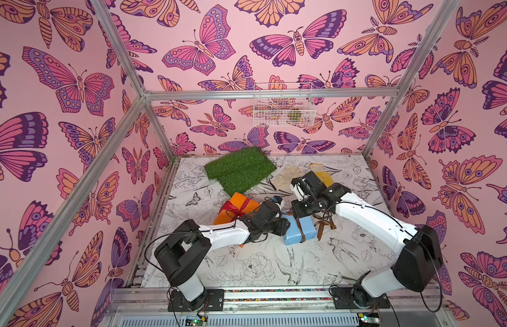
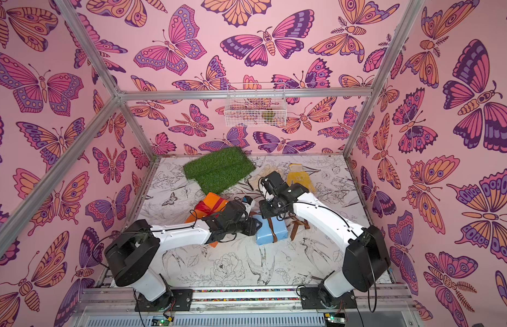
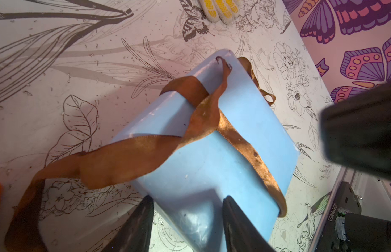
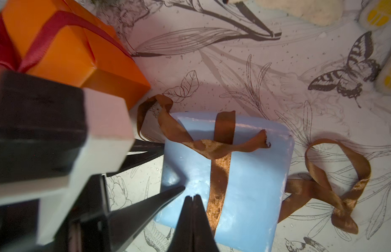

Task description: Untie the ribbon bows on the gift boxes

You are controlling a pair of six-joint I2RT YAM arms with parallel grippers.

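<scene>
A blue gift box (image 4: 250, 189) lies mid-floor with a brown ribbon (image 4: 212, 147) crossed loosely over its top; one ribbon tail (image 3: 120, 157) trails onto the floor, and a loose loop (image 4: 344, 176) lies beside the box. Above the ribbon band hangs my right gripper, shut, with nothing between its fingertips. My left gripper is open, its fingers (image 3: 138, 229) straddling the box's near edge. An orange box (image 4: 73, 50) with a red ribbon sits just left of the blue one. From above, the two grippers (image 1: 302, 209) (image 1: 276, 220) meet over the blue box (image 1: 298, 230).
A green grass mat (image 1: 240, 169) lies at the back, with a white glove (image 1: 289, 175) and a yellow glove (image 1: 322, 177) beside it. A wire basket (image 1: 283, 111) hangs on the back wall. The front floor is clear.
</scene>
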